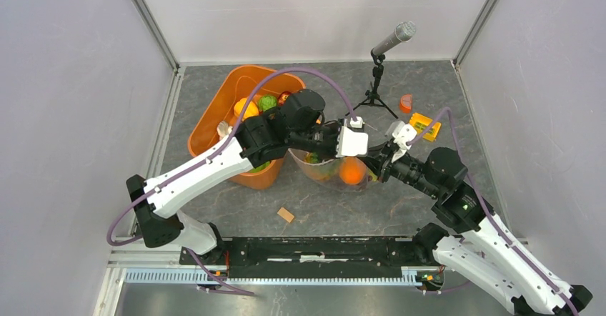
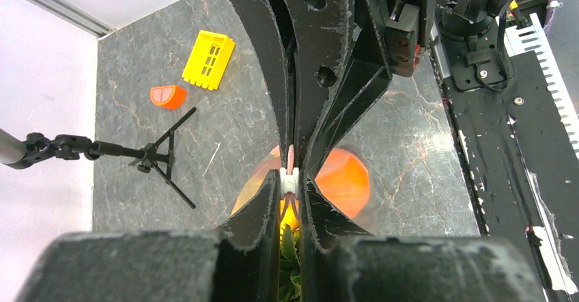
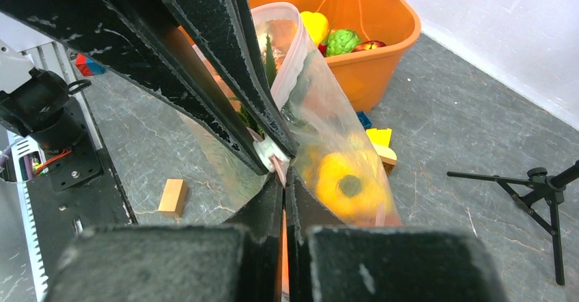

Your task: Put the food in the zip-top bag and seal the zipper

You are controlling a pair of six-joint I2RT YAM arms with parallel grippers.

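Note:
The clear zip top bag [image 1: 321,176] holds food, with an orange item, a yellow one and green leaves showing. Both grippers meet at its pink zipper edge. In the left wrist view my left gripper has its fingertips around the small white zipper slider [image 2: 289,179]. In the right wrist view my right gripper is shut at the pink strip just below that slider, the strip running into its fingertips. The bag's open top and contents hang below and beside the fingers.
An orange bin [image 1: 214,109] of toy food stands left of the bag. A microphone stand [image 1: 375,87], an orange piece [image 1: 406,103] and a yellow basket [image 1: 425,126] are at the back right. A wooden block [image 1: 286,214] lies on the clear front floor.

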